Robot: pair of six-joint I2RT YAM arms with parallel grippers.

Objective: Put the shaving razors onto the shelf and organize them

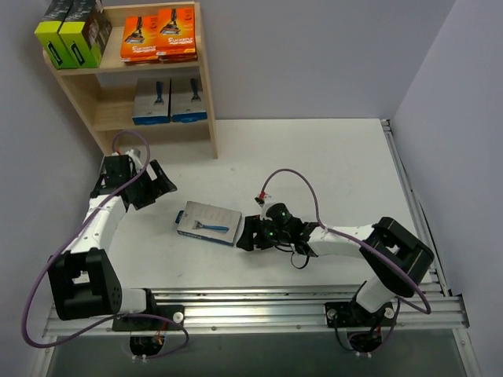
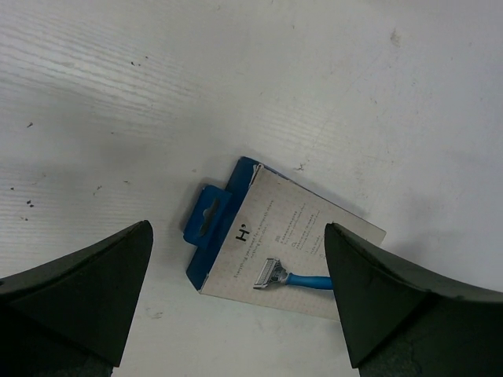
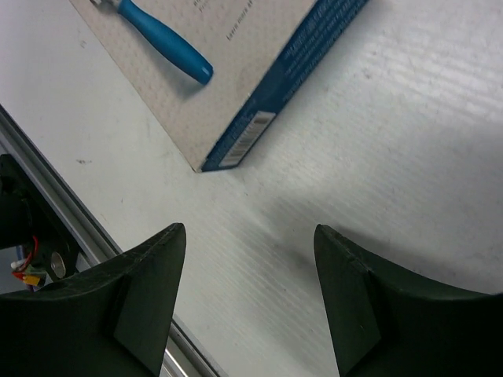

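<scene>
One razor box, pale with a blue edge and a blue razor printed on it, lies flat on the table. In the left wrist view, this razor box shows its blue hanging tab, ahead of the open left gripper. My right gripper is open and empty beside the box's barcode corner, low by the table. Two similar boxes, the left one and the right one, lie flat side by side on the middle tier of the wooden shelf. From above, the left gripper hovers left of the lying box.
On the shelf's top tier stand orange boxes and green-black boxes. Bare table extends at the centre and right. A metal rail runs along the front edge.
</scene>
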